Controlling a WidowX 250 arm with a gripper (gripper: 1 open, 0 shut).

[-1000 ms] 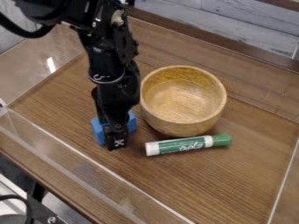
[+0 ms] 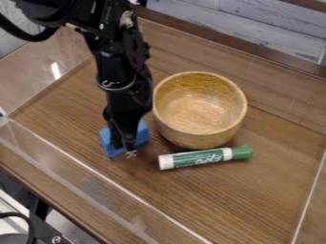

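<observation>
The black arm reaches down from the top left, and its gripper [image 2: 125, 145] is low at the table, over a small blue object [image 2: 110, 143] that it largely hides. Whether the fingers are shut, and whether anything is between them, is hard to see. To the right stands a large tan bowl [image 2: 200, 105]. In front of the bowl a green and white tube [image 2: 204, 157] lies on its side.
The wooden table [image 2: 242, 210] is otherwise clear at the front right and right. A raised wooden edge runs along the back. A pale transparent border and a cable are at the front left.
The gripper has shifted very slightly around the blue object since a second ago. The bowl and the tube have not moved.
</observation>
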